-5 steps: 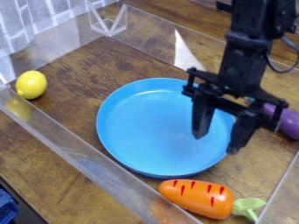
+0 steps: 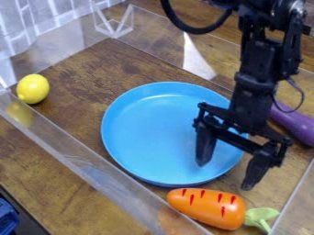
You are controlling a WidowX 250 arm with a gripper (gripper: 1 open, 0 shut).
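Observation:
My black gripper (image 2: 230, 151) hangs open over the right part of a round blue plate (image 2: 147, 128), its two fingers spread apart with nothing visible between them. A toy carrot (image 2: 208, 207), orange with a green top, lies just in front of the plate, below the gripper. A purple toy (image 2: 292, 122), partly hidden by the arm, lies at the right behind it.
A yellow lemon (image 2: 32, 88) lies at the far left on the wooden surface (image 2: 73, 128). Clear plastic walls border the area. A blue object (image 2: 6, 220) shows at the bottom-left corner. The wood between the plate and the lemon is clear.
The arm and gripper appear lower and smaller in view, having moved down from higher and nearer the camera. The toys and plate have not moved.

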